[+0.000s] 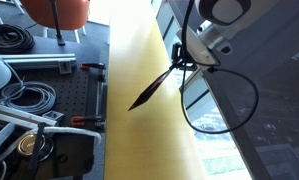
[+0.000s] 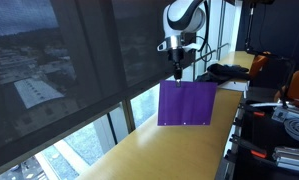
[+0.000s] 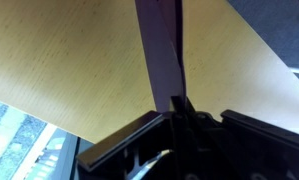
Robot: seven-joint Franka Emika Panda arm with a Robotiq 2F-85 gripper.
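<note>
A flat purple sheet (image 2: 187,103) hangs upright over the table, its broad face turned to exterior view 2. My gripper (image 2: 177,77) is shut on its upper edge, left of the middle in that view. Seen nearly edge-on in exterior view 1, the sheet (image 1: 151,90) looks like a dark slanted strip below the gripper (image 1: 177,66). In the wrist view the purple sheet (image 3: 160,55) runs up from between the fingertips of the gripper as a narrow band. Its lower edge does not touch the table.
The wooden table (image 1: 154,150) is bare around the sheet. A black case (image 1: 71,100) with cables and tools stands along one side, an orange chair (image 1: 59,12) beyond it. Windows with dark blinds (image 2: 59,70) line the other side. A loose cable (image 1: 254,105) loops from the arm.
</note>
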